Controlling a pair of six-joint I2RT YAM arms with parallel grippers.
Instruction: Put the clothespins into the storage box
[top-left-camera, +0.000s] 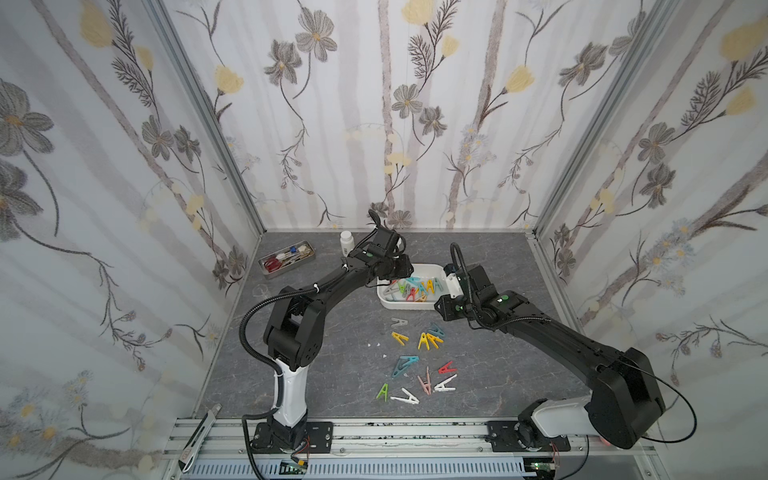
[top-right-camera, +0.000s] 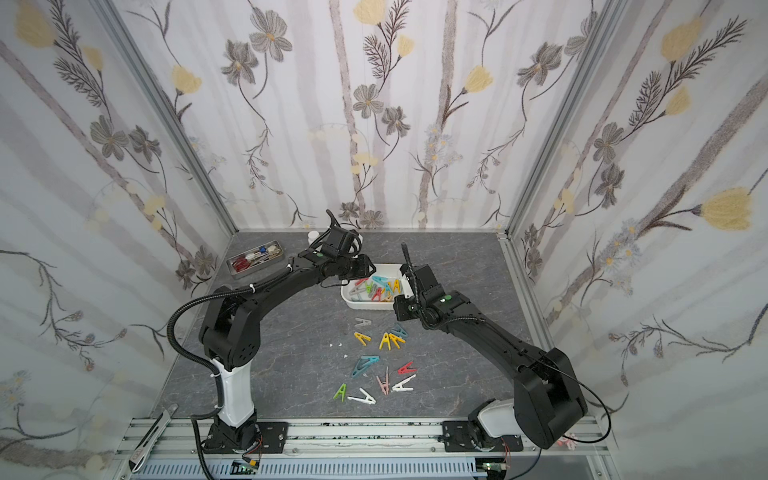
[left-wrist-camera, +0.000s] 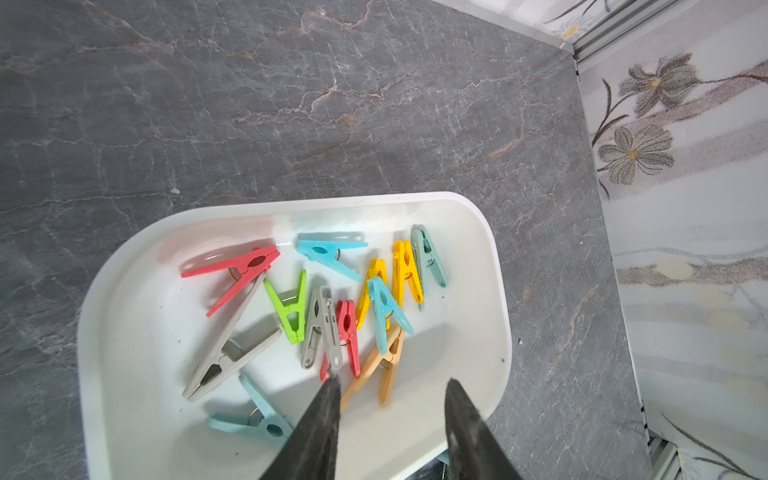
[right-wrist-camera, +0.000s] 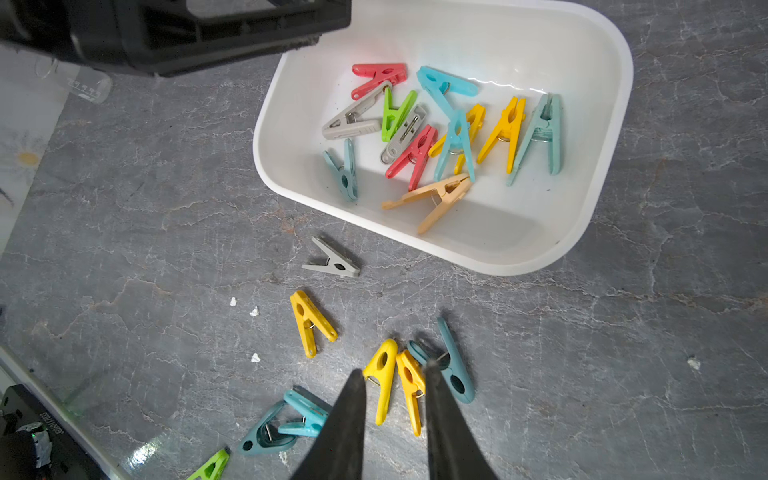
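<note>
The white storage box (right-wrist-camera: 552, 256) holds several clothespins, among them a grey one (left-wrist-camera: 322, 326) beside a red one (left-wrist-camera: 347, 332). My left gripper is above the box, open and empty, its fingers (left-wrist-camera: 316, 436) wide apart. In the right wrist view my right gripper stands open too, over loose clothespins in front of the box. Beneath it lie two yellow clothespins (right-wrist-camera: 381, 380) and a dark teal one (right-wrist-camera: 454, 372). Further left on the table are a grey clothespin (right-wrist-camera: 334, 260) and a yellow one (right-wrist-camera: 310, 321).
Nearer the front edge lie teal (top-left-camera: 405, 365), red (top-left-camera: 446, 368), pink (top-left-camera: 425, 382), white (top-left-camera: 405, 397) and green (top-left-camera: 382, 392) clothespins. A tool tray (top-left-camera: 286, 259) and a white bottle (top-left-camera: 346, 242) stand at the back left. The table's right side is mostly bare.
</note>
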